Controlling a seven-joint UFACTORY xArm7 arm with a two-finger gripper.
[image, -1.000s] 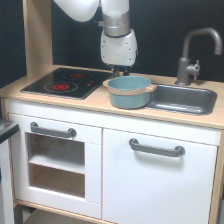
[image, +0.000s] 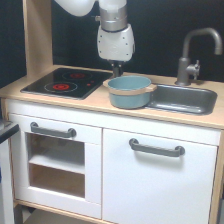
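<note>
A blue-grey pot (image: 129, 100) with tan handles stands upright on the wooden counter, between the stove and the sink. From above, the white arm reaches down to the pot's back-left rim. My gripper (image: 117, 72) is small and dark there, at or just behind that rim. Its fingertips are too small and partly hidden to show whether they are open or touch the pot.
On the left lies a black stovetop (image: 66, 83) with red burner rings. The sink (image: 184, 98) and its grey tap (image: 187, 65) are to the right. Below are an oven-like opening (image: 57, 165) and a white cabinet door (image: 150, 185).
The arm's lower part has shifted slightly up and left. The pot looks to be in about the same place.
</note>
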